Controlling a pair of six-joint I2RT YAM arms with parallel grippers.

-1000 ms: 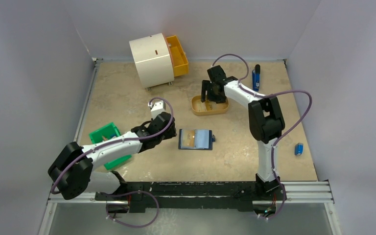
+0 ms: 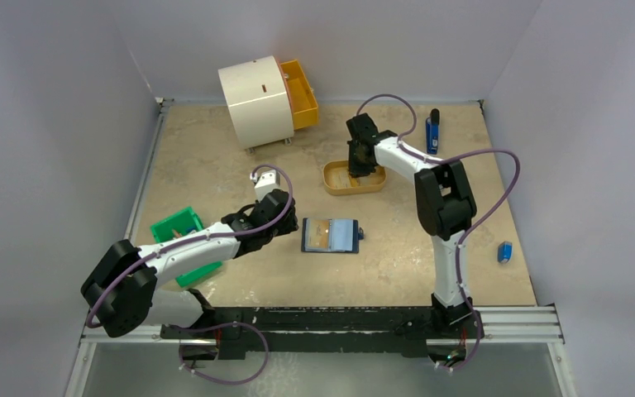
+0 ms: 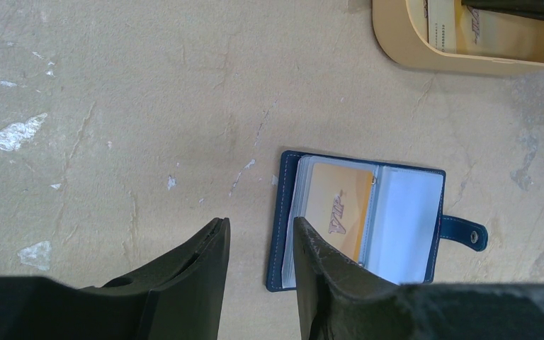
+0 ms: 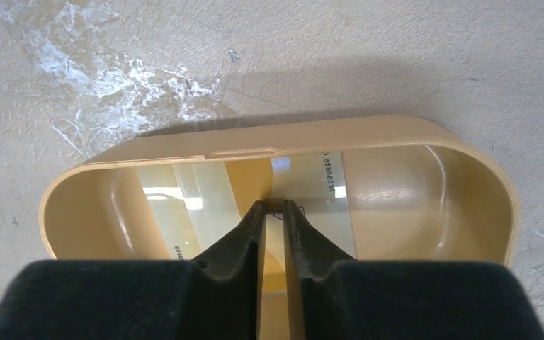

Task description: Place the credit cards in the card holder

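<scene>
In the right wrist view, the upper credit card [image 4: 320, 190], white and yellow, lies flat in the tan tray [image 4: 173, 147], partly over another card [image 4: 161, 198]. My right gripper is shut above the upper card, with only a narrow gap and nothing held between its fingers; they hide part of its print. The blue card holder [image 3: 412, 219] lies spread on the table, a card [image 3: 333, 205] showing in its left-hand side and its right-hand side pale and bare. My left gripper stands open and empty, just left of the holder.
A white drum-shaped box [image 2: 255, 103] with an orange drawer [image 2: 302, 98] stands behind the tray. The green container [image 2: 174, 222] is at the left, partly under the left arm. Blue objects lie at the right. Table between tray and holder is clear.
The right gripper's fingers have come together from wide apart on either side of the upper card to nearly touching above it. That card stays in the tray. The left arm is still.
</scene>
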